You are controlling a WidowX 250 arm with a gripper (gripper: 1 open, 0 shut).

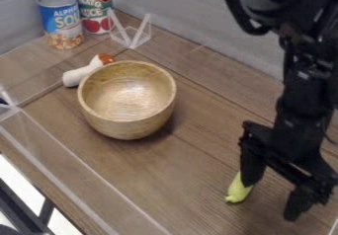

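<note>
My black gripper (275, 172) is low over the table at the right, its fingers apart and open. A small yellow-green elongated object (239, 190) lies on the table just left of the fingers, partly behind the nearer one. Nothing shows held in the gripper.
A wooden bowl (126, 101) sits left of centre. A white object with an orange end (82, 72) lies behind it. Two cans, a blue one (62, 20) and a red one (95, 8), stand at the back left. A wall runs along the back; the middle foreground is clear.
</note>
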